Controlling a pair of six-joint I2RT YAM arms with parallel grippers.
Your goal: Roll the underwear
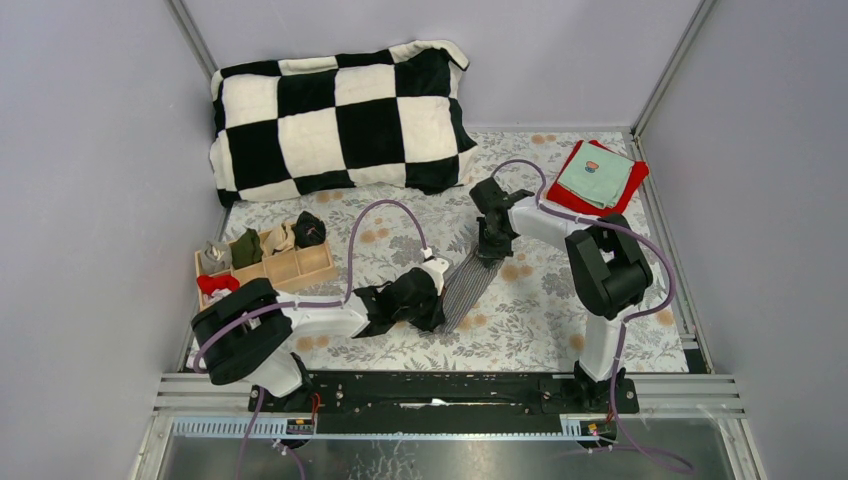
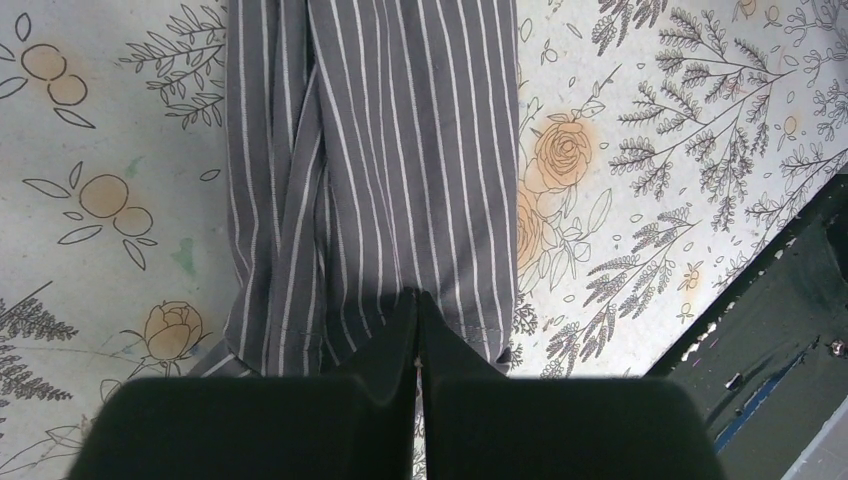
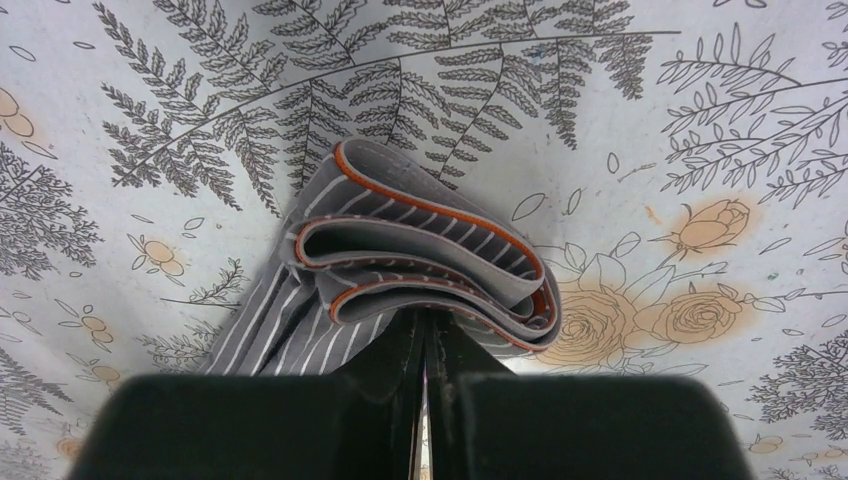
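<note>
Grey underwear with white stripes [image 1: 467,293] lies as a folded, slanting strip mid-table between my two grippers. At its near end my left gripper is shut, its fingertips down on the striped fabric [image 2: 420,150]; whether any cloth is pinched between them is hidden. At the far end stands the orange-edged waistband [image 3: 430,225], bent into several loops. There my right gripper is shut, its tips against the near side of the lowest loop. Cloth between the right fingertips cannot be made out.
A wooden divided box [image 1: 290,268] with rolled items in some compartments stands at the left. Folded red and mint cloths [image 1: 594,175] lie at the back right. A checkered cushion [image 1: 340,125] fills the back left. The table right of the underwear is clear.
</note>
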